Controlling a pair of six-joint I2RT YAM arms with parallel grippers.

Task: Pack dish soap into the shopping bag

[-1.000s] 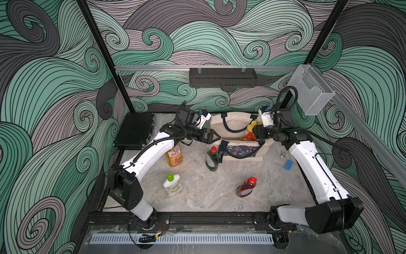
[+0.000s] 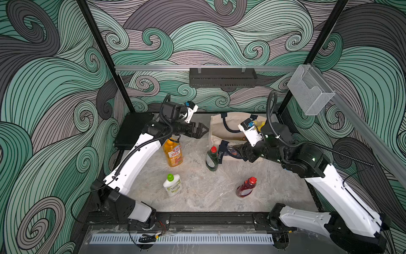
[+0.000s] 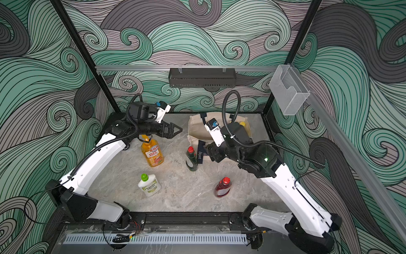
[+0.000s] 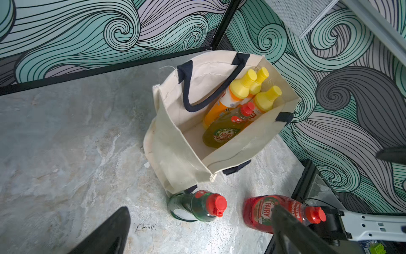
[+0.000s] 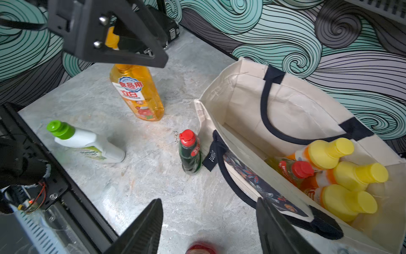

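The cream shopping bag (image 4: 169,144) holds several yellow-capped bottles (image 5: 346,201) and a red-capped Fairy bottle (image 4: 224,133). Outside it stand a green bottle (image 5: 190,152), an orange bottle (image 5: 139,95), a white green-capped bottle (image 5: 99,146) and a red Fairy bottle (image 4: 266,211). My left gripper (image 2: 198,130) hangs above the table left of the bag, open and empty. My right gripper is over the bag's front side, open, nothing between its fingers, with the red bottle beyond them at the lower edge of its wrist view.
A black box (image 2: 131,129) sits at the back left. A mesh basket (image 2: 308,89) hangs on the right rail. The middle front of the marble table (image 2: 207,190) is clear.
My right arm has swung forward and left from the bag's right end toward its front. My left gripper has moved left and up, away from the bag. The bottles look unmoved.
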